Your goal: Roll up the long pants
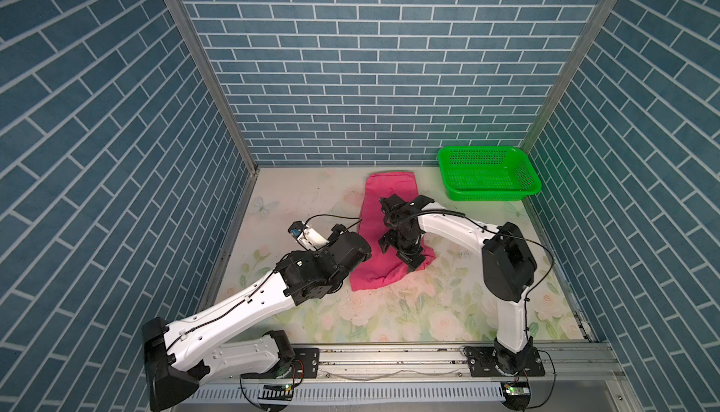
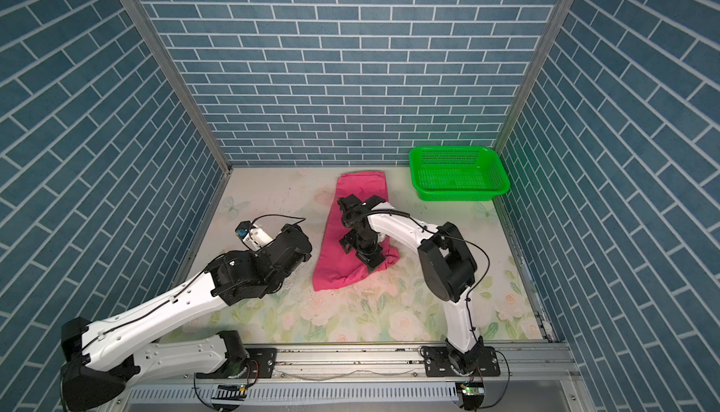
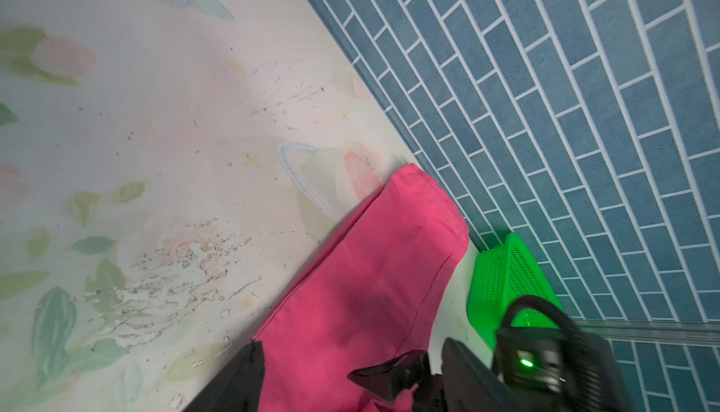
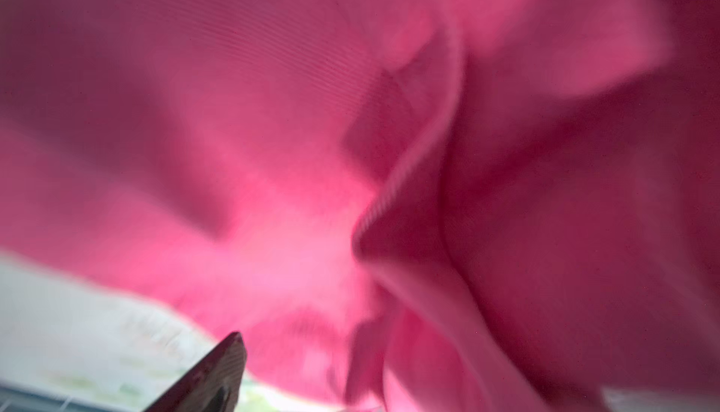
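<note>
The pink pants (image 1: 382, 262) lie lengthwise on the table, far end near the back wall, with a bunched, creased part at the lower right. Over that part is my right gripper (image 1: 399, 256), its fingers spread close to the cloth. Only one dark fingertip (image 4: 225, 367) shows in the right wrist view, beside raised pink folds (image 4: 420, 187). My left gripper is open above the left edge of the pants, with the cloth (image 3: 360, 292) below and beyond its fingers. The right arm covers part of the pants' right side.
A green basket (image 1: 487, 196) stands empty at the back right, near the wall. The floral table (image 1: 300, 194) is clear to the left of the pants and along the front.
</note>
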